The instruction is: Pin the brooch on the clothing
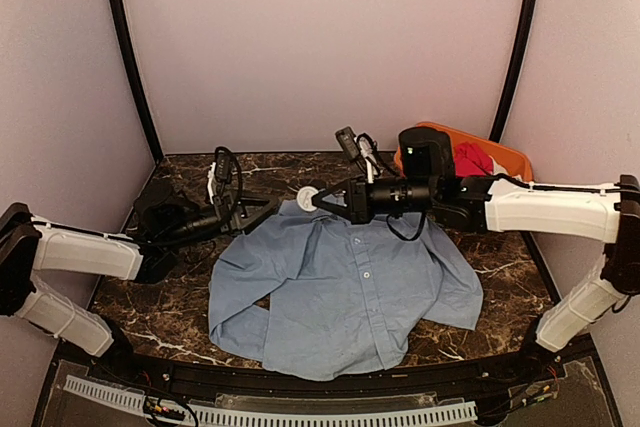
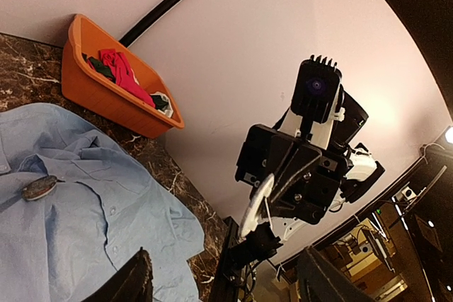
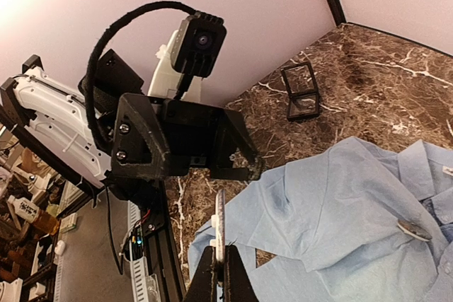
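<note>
The brooch is a round white disc [image 1: 307,198], held by its edge in my right gripper [image 1: 325,197] above the collar end of the shirt. The right wrist view has the brooch [image 3: 220,221] edge-on between the closed fingers, with small pale fittings on one side. From the left wrist, a thin pin appears to stand off the brooch [image 2: 257,206]. My left gripper [image 1: 270,211] is open and empty, to the left of the brooch and apart from it. The light blue buttoned shirt [image 1: 330,317] lies spread on the table below.
An orange bin [image 1: 515,160] with cloths stands at the back right. An open black case [image 3: 303,106] lies on the marble table beyond the shirt. A dark oval piece [image 2: 39,187] rests on the shirt.
</note>
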